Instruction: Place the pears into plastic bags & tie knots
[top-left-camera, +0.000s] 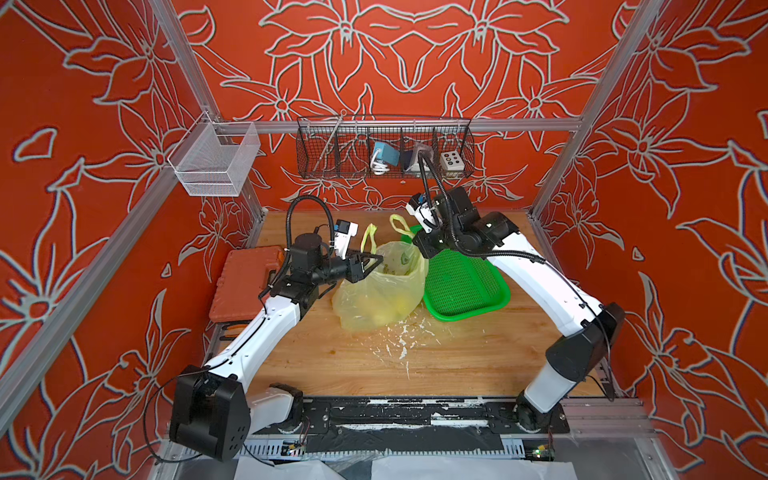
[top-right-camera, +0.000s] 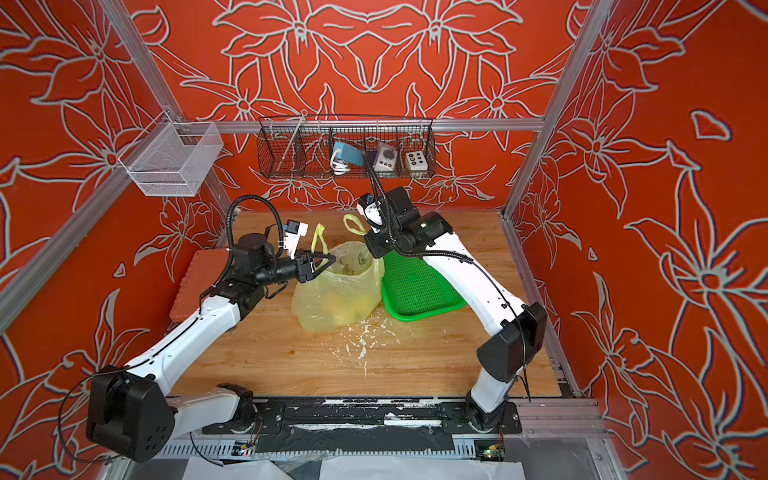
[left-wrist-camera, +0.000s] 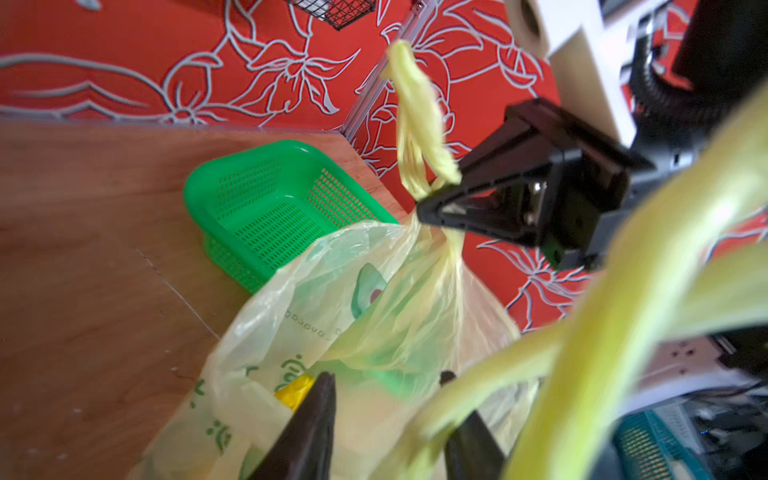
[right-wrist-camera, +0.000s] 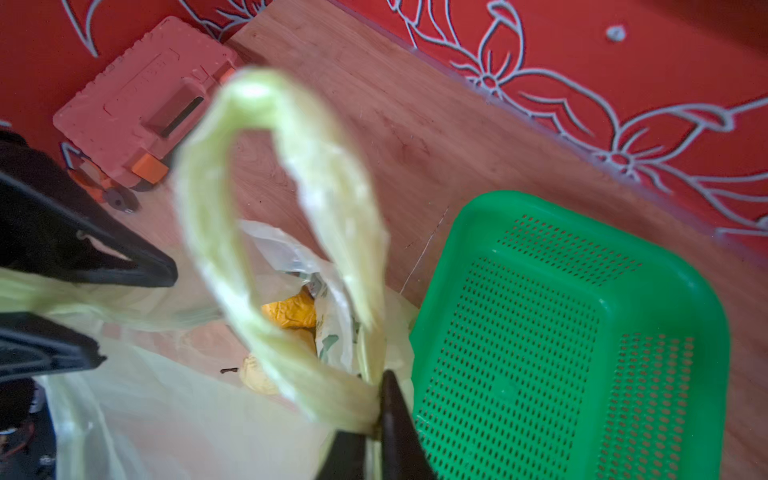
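Note:
A pale yellow plastic bag stands on the table with its mouth up. Inside it, the right wrist view shows a pale pear with a dark stem and something crinkled and yellow-orange. My right gripper is shut on one twisted handle, whose loop stands up above the fingers. At the other side, my left gripper has its fingers apart at the bag's mouth. The other handle crosses in front of the left gripper's right-hand finger, blurred and close; whether it runs between the fingers is unclear.
A green basket, empty as far as it shows, stands right of the bag under the right arm. A red case lies at the left. White scraps litter the table in front of the bag; bare wood surrounds them.

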